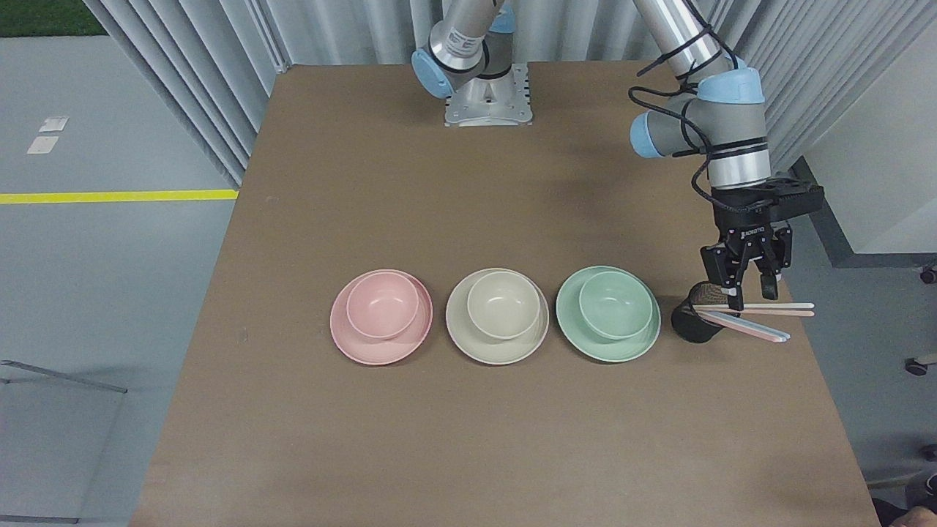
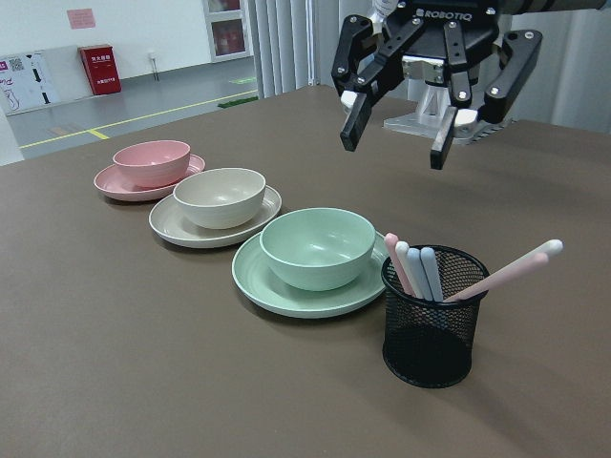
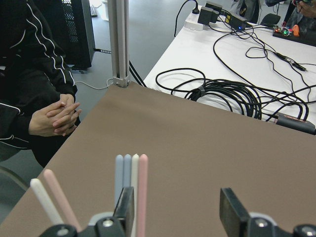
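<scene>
A black mesh holder with pink, white and pale blue sticks stands at the table's right, beside the green plate with green bowl. My gripper hangs open above the holder; in the left view its fingertips are clear of the sticks, nothing between them. The wrist view shows both fingers apart, with stick tops behind and beside the left one. A cream bowl on its plate sits in the middle, and a pink bowl on its plate at the left.
The brown table is clear in front and behind the dishes. My arm's base stands at the back. A person's hands are by the table edge, near a white table with cables.
</scene>
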